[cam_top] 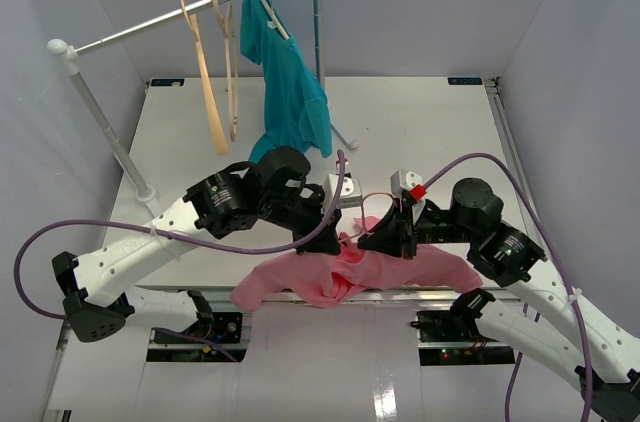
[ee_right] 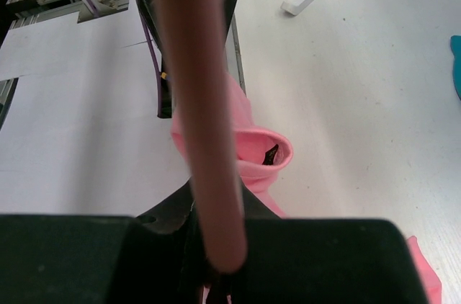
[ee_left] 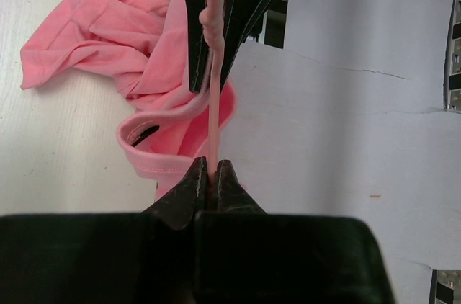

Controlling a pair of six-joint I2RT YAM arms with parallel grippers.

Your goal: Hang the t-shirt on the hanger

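A pink t-shirt (cam_top: 262,282) lies bunched along the front table edge, its collar loop (ee_left: 130,131) open in the left wrist view. A thin pink hanger (cam_top: 376,195) stands between my grippers over the shirt. My left gripper (cam_top: 333,242) is shut on the hanger's rod (ee_left: 213,124), which runs up past the other gripper's black fingers. My right gripper (cam_top: 368,242) is at the hanger just right of it; in the right wrist view a blurred pink bar hides most of the space between its fingertips.
A white rack (cam_top: 100,40) at the back left carries bare wooden hangers (cam_top: 205,92) and a teal t-shirt (cam_top: 290,102). The white table (cam_top: 420,132) is clear at the back right. Walls stand close on both sides.
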